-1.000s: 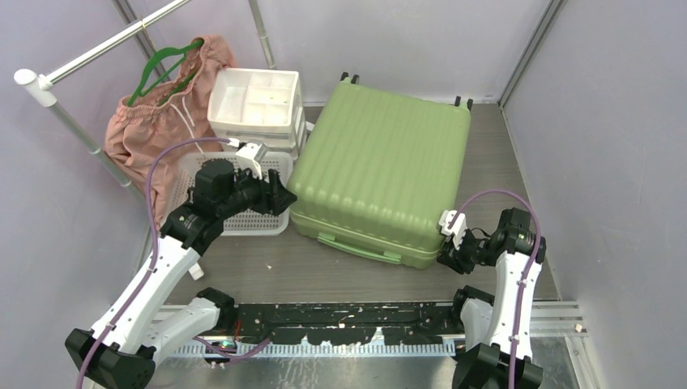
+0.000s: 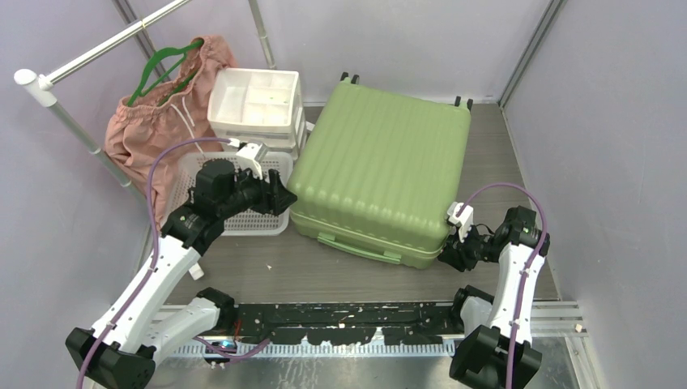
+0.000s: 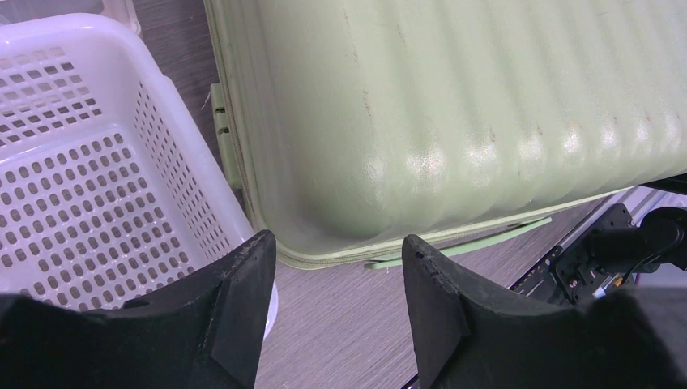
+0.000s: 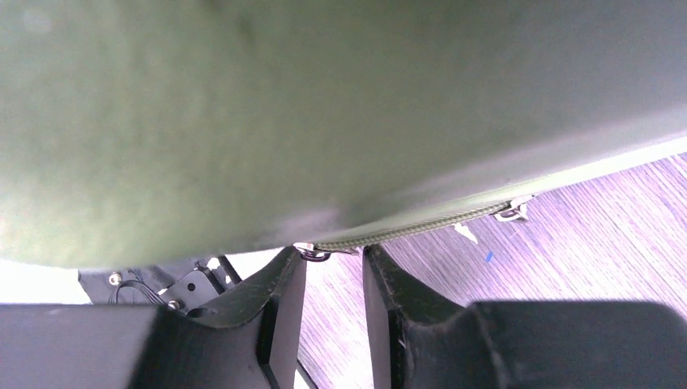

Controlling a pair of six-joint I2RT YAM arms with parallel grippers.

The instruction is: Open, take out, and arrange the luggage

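The green suitcase (image 2: pixel 381 170) lies flat on the floor, handle toward the front. My left gripper (image 2: pixel 274 194) hovers at its left front corner, fingers apart and empty; in the left wrist view the seam (image 3: pixel 316 261) runs below the shell. My right gripper is at the right front corner, closed on a small metal zipper pull (image 4: pixel 316 253) on the zipper line; a second pull (image 4: pixel 510 209) sits farther along it.
A white perforated basket (image 2: pixel 243 225) touches or nearly touches the suitcase's left side. Behind it stand white drawers (image 2: pixel 253 97) and a pink bag (image 2: pixel 134 134) with green hangers. Bare floor (image 2: pixel 502 154) lies right of the suitcase.
My right gripper has shifted slightly to the right over the last second. The left arm and the suitcase look unchanged.
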